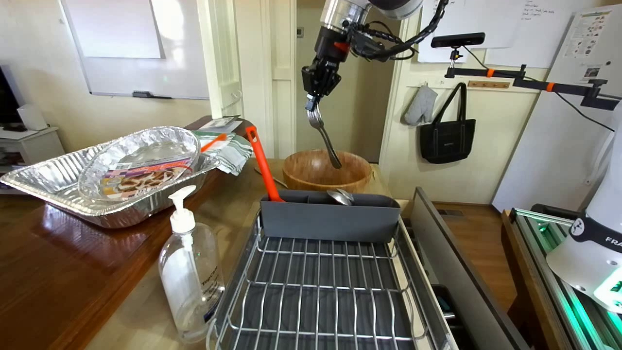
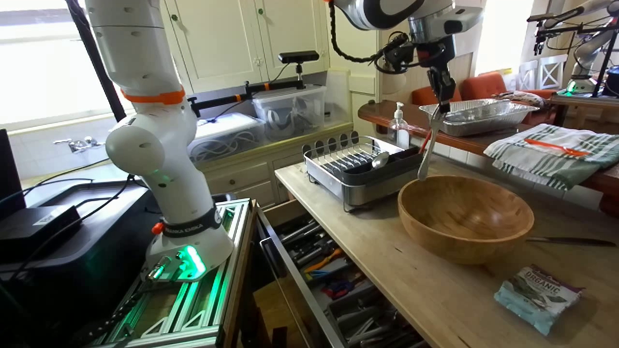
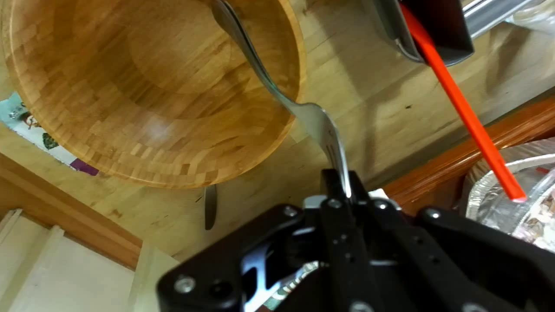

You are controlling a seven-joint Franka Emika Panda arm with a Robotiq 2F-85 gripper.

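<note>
A metal fork [image 1: 324, 133] hangs from my gripper [image 1: 312, 106], which is shut on its tined end. The handle points downward and slants. In the wrist view the fork [image 3: 265, 78] runs from the fingertips out over the wooden bowl [image 3: 130, 104]. From the second exterior view, the fork [image 2: 430, 145] is above the near-rack rim of the bowl [image 2: 464, 232]; the bowl looks empty. The grey utensil holder [image 1: 332, 220], at the end of the dish rack, contains a spoon [image 1: 340, 196] and a red-handled utensil [image 1: 263, 163].
A wire dish rack [image 1: 326, 286] and a pump bottle [image 1: 192, 274] stand beside the holder. Foil trays [image 1: 116, 169] lie on the higher counter. A knife [image 2: 571, 241] and a snack packet [image 2: 537, 296] are near the bowl. An open drawer [image 2: 336, 278] holds utensils.
</note>
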